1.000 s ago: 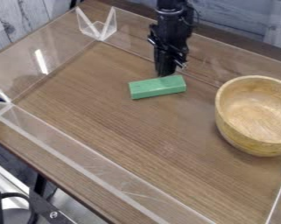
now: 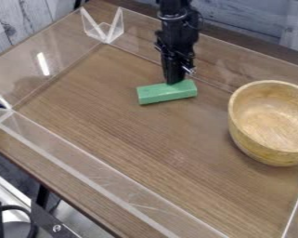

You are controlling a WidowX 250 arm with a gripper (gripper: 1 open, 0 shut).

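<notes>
My black gripper (image 2: 174, 74) hangs from the top of the view, its tip at the upper back edge of a green rectangular block (image 2: 163, 93) lying on the wooden table. The fingertips are small and dark; they look shut, and the block lies below them, not visibly held.
A large tan wooden bowl (image 2: 265, 139) sits at the right. A clear plastic piece (image 2: 103, 26) stands at the back left. Clear rails run along the table edges. The left and front middle of the table (image 2: 138, 177) are free.
The gripper tip has moved slightly down toward the block over the last moments. The block lies in about the same place.
</notes>
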